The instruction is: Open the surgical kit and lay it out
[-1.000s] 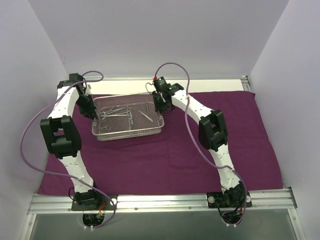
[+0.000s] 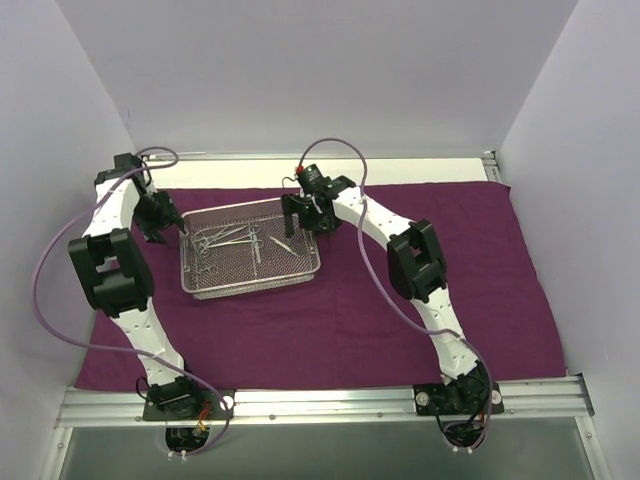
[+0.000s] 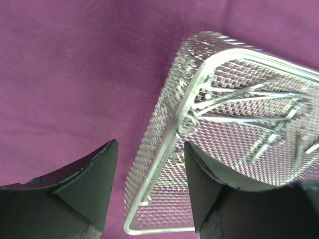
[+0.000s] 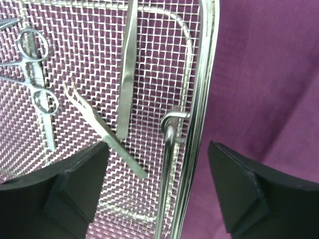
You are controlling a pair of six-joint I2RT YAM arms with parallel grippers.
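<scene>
The wire-mesh tray (image 2: pixel 215 285) sits on the purple cloth, holding several metal instruments: scissor-like tools (image 4: pixel 31 82), slim tweezers (image 4: pixel 102 127) and a flat strip (image 4: pixel 127 74). My left gripper is open just beyond the tray's left end, whose rim (image 3: pixel 177 124) runs between and under its fingers in the wrist view. My right gripper is open over the tray's right end, with the rim and a metal handle bar below between its fingers. Neither gripper shows anything held.
The purple cloth (image 2: pixel 480 280) is clear on the right and along the front. Grey walls (image 2: pixel 570 250) border both sides. A white strip (image 2: pixel 430 170) runs along the back.
The tray has shifted slightly left and toward the front. Both grippers have moved and spread open; the left one has drawn a little left of the tray's end.
</scene>
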